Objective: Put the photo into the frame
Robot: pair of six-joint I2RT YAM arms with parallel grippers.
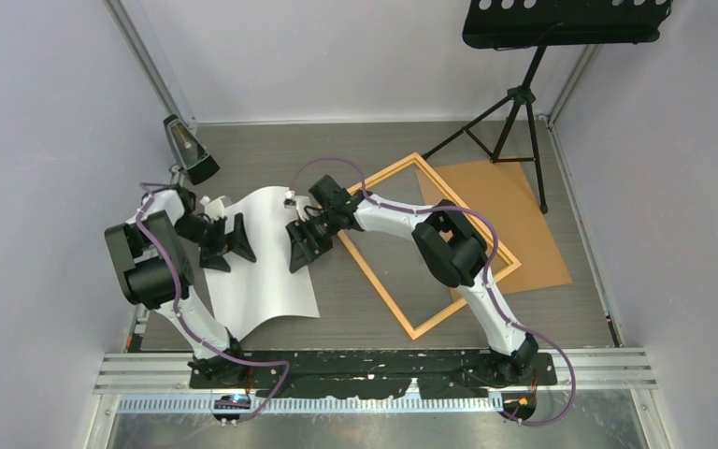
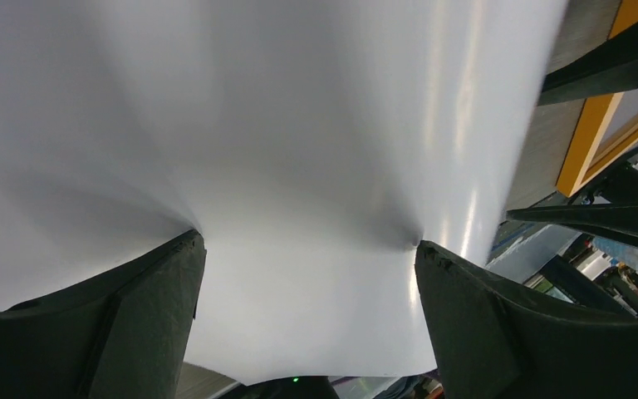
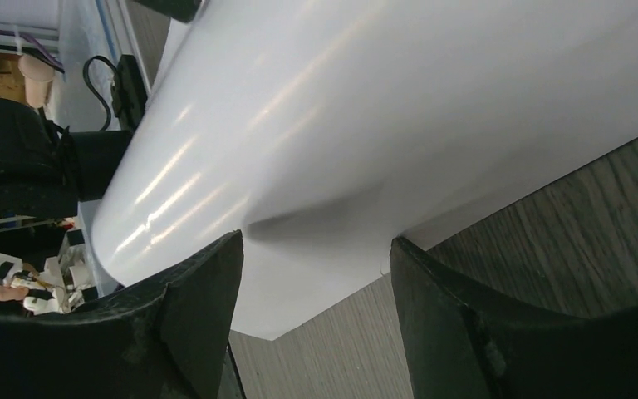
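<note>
The photo shows as a blank white sheet (image 1: 266, 281) on the left of the floor, its right side bowed rather than flat. Over its left part, my left gripper (image 1: 233, 251) stands open; in the left wrist view its fingers (image 2: 154, 291) are wide apart with sheet behind them. At the sheet's right edge is my right gripper (image 1: 297, 251), also open, its fingertips (image 3: 231, 253) close to the bent margin. Whether either touches the paper, I cannot tell. The wooden frame (image 1: 379, 287) lies to the right, partly under my right arm.
A brown backing board (image 1: 514, 220) lies right of the frame, partly beneath it. Behind it rises a black music stand (image 1: 522, 94). A dark lamp-like object (image 1: 190, 150) is at the back left. Bare floor shows behind the sheet.
</note>
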